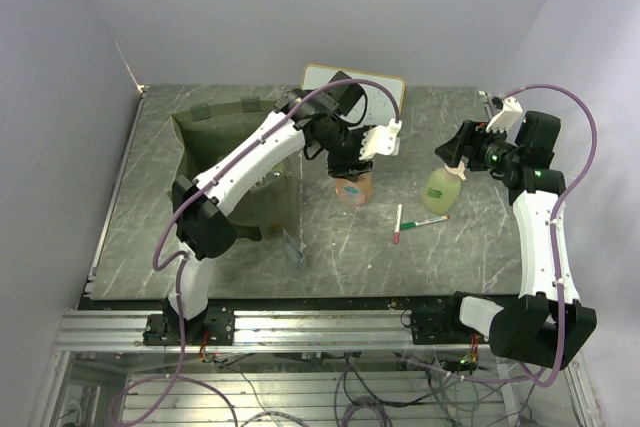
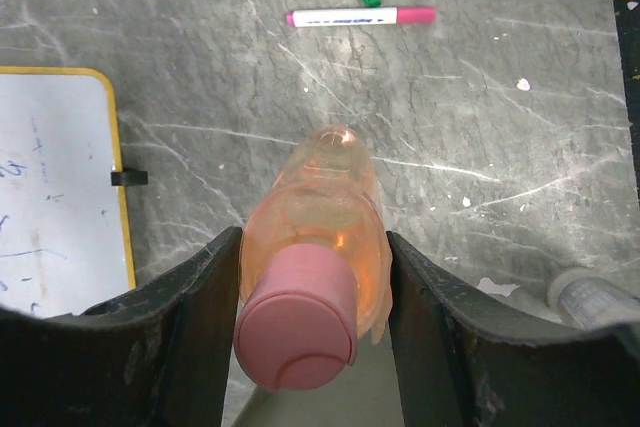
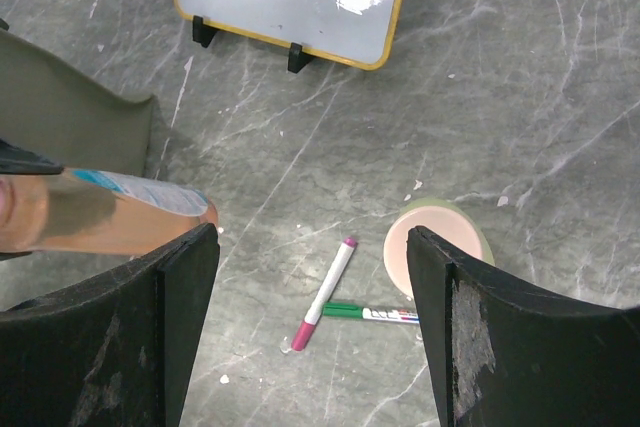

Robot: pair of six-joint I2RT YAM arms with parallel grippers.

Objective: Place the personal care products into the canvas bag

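A peach bottle with a pink cap (image 2: 305,317) is held by my left gripper, shut around it, just right of the olive canvas bag (image 1: 265,212) in the top view. My right gripper (image 1: 460,147) is open above a green bottle (image 1: 440,190) on the right of the table. A grey tube or pack (image 1: 294,253) stands by the bag's front right. The bag's inside is partly hidden by the left arm.
A whiteboard (image 2: 55,167) stands at the back. Two markers, white-pink (image 1: 397,224) and green (image 1: 425,222), lie between the bottles. The front middle and back right of the table are clear.
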